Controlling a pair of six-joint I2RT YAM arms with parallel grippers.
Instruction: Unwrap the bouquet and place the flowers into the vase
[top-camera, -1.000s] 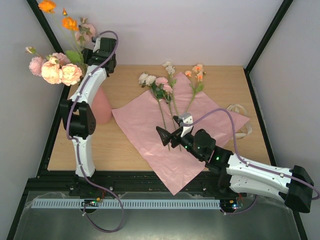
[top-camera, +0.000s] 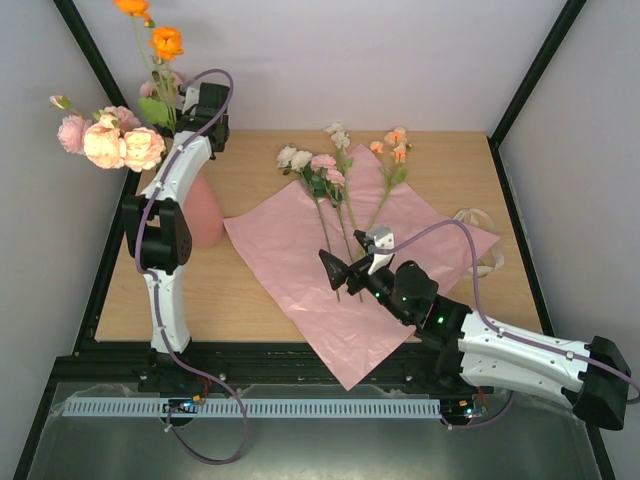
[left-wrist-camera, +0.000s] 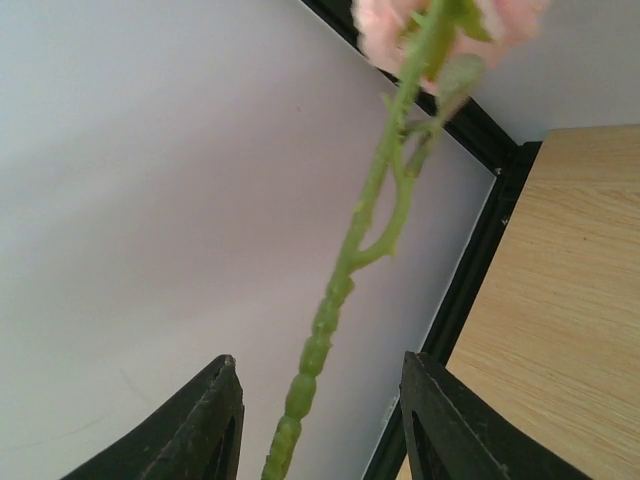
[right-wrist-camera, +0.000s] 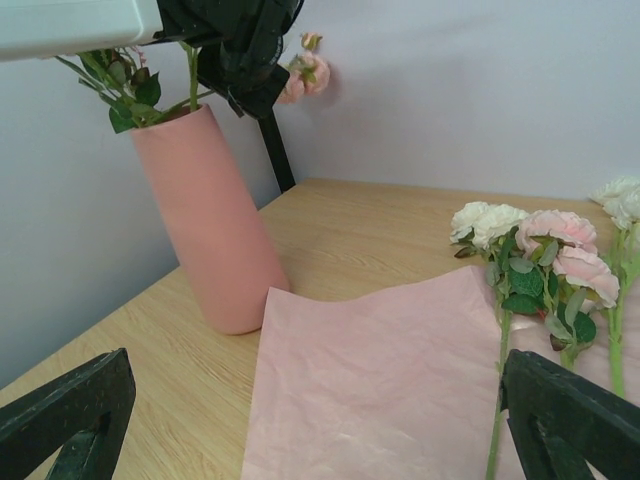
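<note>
A tall pink vase (right-wrist-camera: 205, 220) stands at the table's left, holding pink, peach and orange flowers (top-camera: 124, 146). My left arm reaches over it; in the left wrist view my left gripper is open, with a green stem (left-wrist-camera: 335, 300) rising between its fingertips, apparently untouched. Several white, pink and orange flowers (right-wrist-camera: 565, 275) lie on pink paper (right-wrist-camera: 360, 380) in the middle and right. My right gripper hangs open above the paper's lower part, nothing between its fingers.
Bare wood (top-camera: 260, 320) shows left of and around the paper. A pale strap (top-camera: 483, 220) lies at the right edge. Walls close in the back and both sides.
The orange flowers at the vase have swung right. My left gripper has shifted slightly. The right arm has moved a little to the right.
</note>
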